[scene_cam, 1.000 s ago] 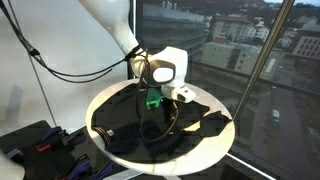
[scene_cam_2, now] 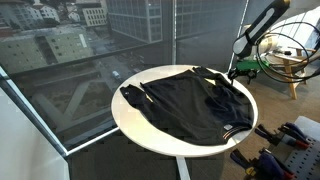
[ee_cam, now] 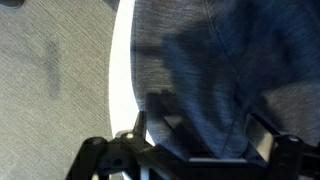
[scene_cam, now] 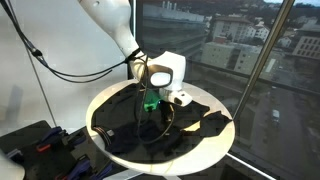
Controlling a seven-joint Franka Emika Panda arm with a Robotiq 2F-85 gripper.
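A dark blue cloth, perhaps denim trousers (scene_cam_2: 185, 108), lies spread and creased over the round white table (scene_cam_2: 150, 136). In the wrist view, the cloth (ee_cam: 185, 55) fills the middle and right, with a seam running across it. My gripper is open near the table's edge, its fingers wide apart with cloth and the white table rim visible beyond them. Whether the fingertips touch the fabric I cannot tell. From the first exterior side, the white arm (scene_cam: 165, 70) reaches down over the far part of the cloth (scene_cam: 152, 125); the fingers are hard to make out there.
Bare white tabletop (scene_cam: 205, 148) shows round the cloth. Past the rim in the wrist view is grey carpet (ee_cam: 55, 100). Loose black cables (scene_cam: 85, 75) hang beside the arm. Large windows (scene_cam_2: 120, 50) stand behind the table.
The arm has come down slightly and a little to the left in exterior view 1 over the last second. The cloth looks unmoved.
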